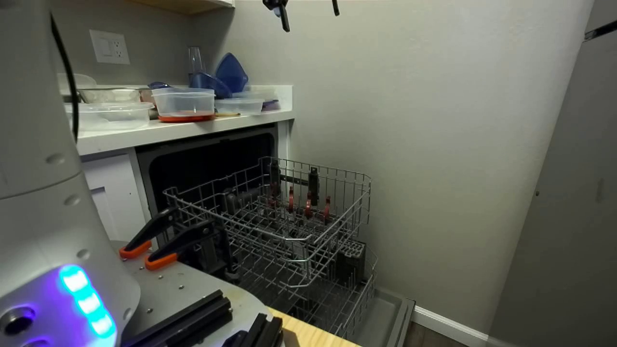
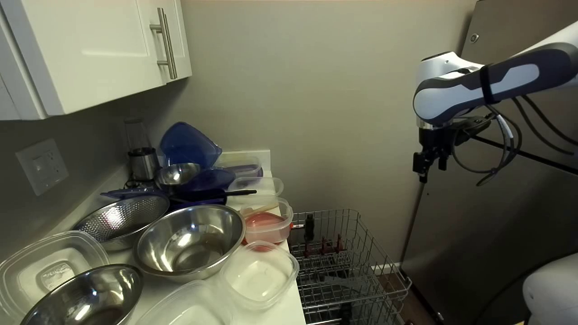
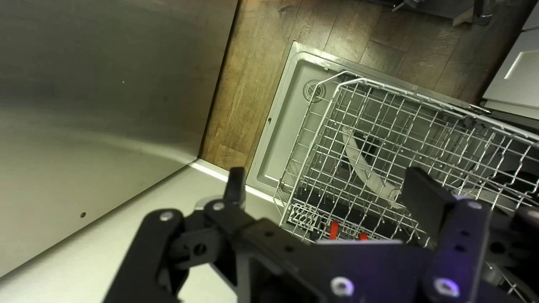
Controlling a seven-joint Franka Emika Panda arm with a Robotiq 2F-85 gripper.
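My gripper points down high above the dishwasher, its two fingers spread wide with nothing between them. Exterior view 2 has the gripper (image 2: pixel 431 170) hanging in front of the wall, right of the dishwasher; only its tips (image 1: pixel 285 20) enter the top of exterior view 1. Below it, the upper dishwasher rack (image 1: pixel 341 237) is pulled out, empty of dishes apart from its red clips (image 1: pixel 327 209) and dark holders. Beneath that rack lie the lower rack (image 1: pixel 361 312) and the open dishwasher door (image 1: pixel 382 318).
On the counter (image 1: pixel 127 139) stand steel bowls (image 2: pixel 189 243), a colander (image 2: pixel 124 216), clear containers (image 2: pixel 260 276), blue lids (image 2: pixel 189 146) and a blender cup (image 2: pixel 142 160). An upper cabinet (image 2: pixel 108 48) overhangs the counter. A tall steel panel stands at the right. Air around the gripper is clear.
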